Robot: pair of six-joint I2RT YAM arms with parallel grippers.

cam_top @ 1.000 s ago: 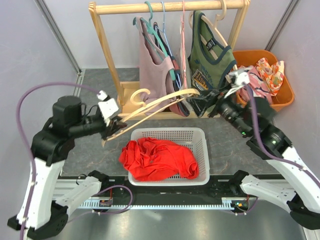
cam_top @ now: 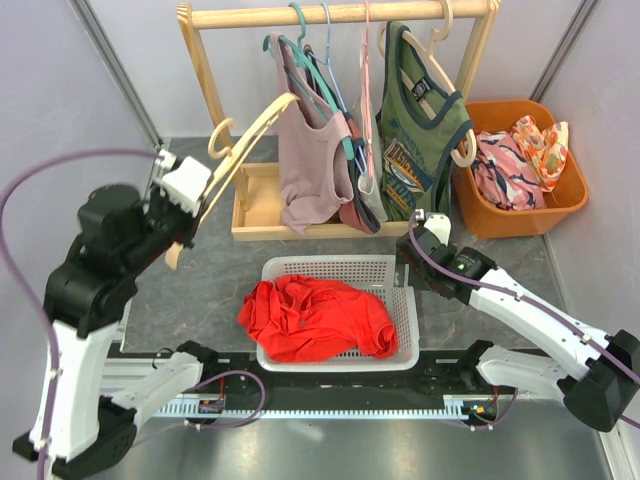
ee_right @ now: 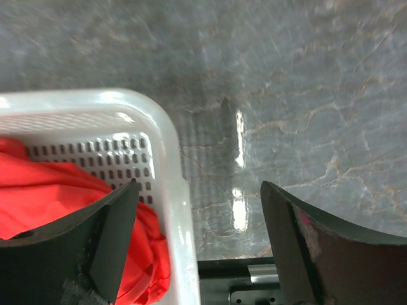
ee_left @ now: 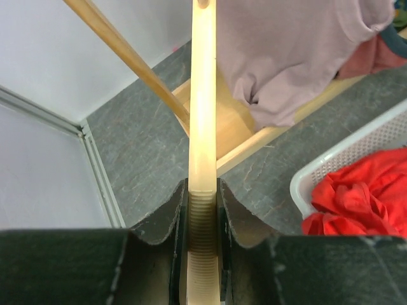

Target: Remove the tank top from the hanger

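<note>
My left gripper is shut on a bare wooden hanger (ee_left: 203,114), its pale bar rising between the fingers. In the top view the hanger (cam_top: 246,137) tilts up in front of the rack's left side, with no cloth on it. A red garment (cam_top: 318,318) lies crumpled in a white basket (cam_top: 290,266); whether it is a tank top does not show. At the basket's right side stands my right gripper, open, its fingers (ee_right: 121,213) spread astride the rim.
A wooden rack (cam_top: 330,15) at the back carries a pink tank top (cam_top: 308,165), a green tank top (cam_top: 405,130) and other clothes on hangers. An orange bin (cam_top: 560,195) with patterned cloth stands back right. Bare grey floor lies either side of the basket.
The hanger came away from beside the right gripper, swung left with the left gripper and now points upward. The right gripper has drawn back and down to the basket's right side. The red garment stayed still.
</note>
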